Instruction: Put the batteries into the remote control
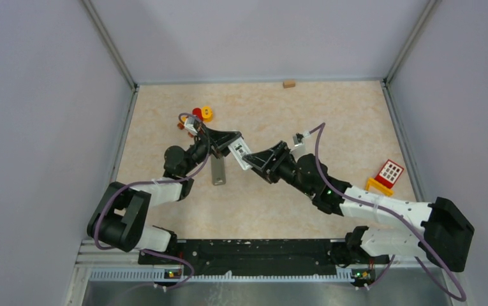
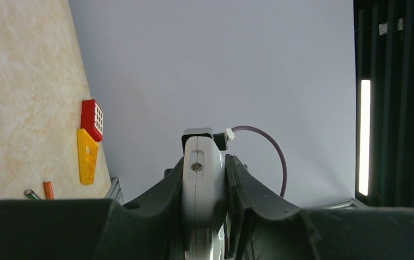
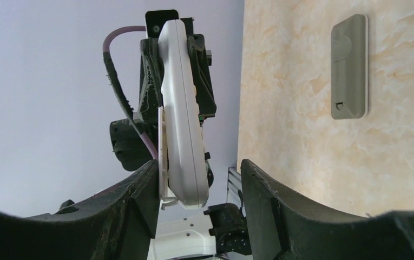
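A white remote control (image 1: 239, 150) is held up over the table, my left gripper (image 1: 227, 141) shut on it; in the left wrist view its end (image 2: 199, 173) fills the space between the fingers. My right gripper (image 1: 260, 162) is at the remote's near end, part open. In the right wrist view the remote (image 3: 183, 119) stands on edge, a thin white piece (image 3: 162, 146) along its side by the left finger; the right finger stands apart from it. A grey remote control (image 3: 349, 65) lies face down on the table. A green battery (image 2: 31, 194) and an orange one (image 2: 48, 190) lie on the table.
A red block (image 1: 390, 173) and yellow tray (image 1: 378, 187) sit at the right edge. Yellow and red toys (image 1: 207, 113) lie at the back left, a small wooden block (image 1: 289, 83) at the back. The middle back is clear.
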